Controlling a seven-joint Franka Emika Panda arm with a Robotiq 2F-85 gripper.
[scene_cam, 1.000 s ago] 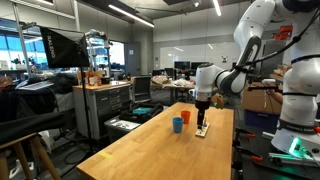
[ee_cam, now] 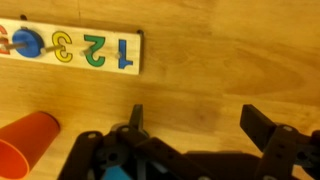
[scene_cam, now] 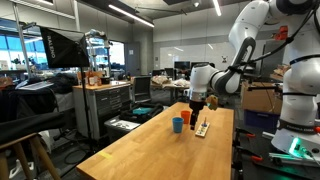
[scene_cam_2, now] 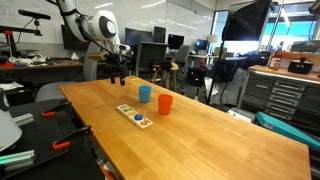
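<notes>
My gripper stands open above the wooden table, with bare wood between its dark fingers. At the upper left of the wrist view lies a pale board with painted numbers and short pegs. A blue round piece sits on it. The orange cup is at the lower left, apart from the fingers. Part of the blue cup shows at the bottom edge, mostly hidden behind the gripper. In the second exterior view, the blue cup and orange cup stand beyond the board.
My arm is over the table. A wide stretch of the table is clear. Shelving with drawers and a black panel on a stand are off the table.
My arm has shifted posture slightly. The board and cups appear unmoved in the first exterior view.
</notes>
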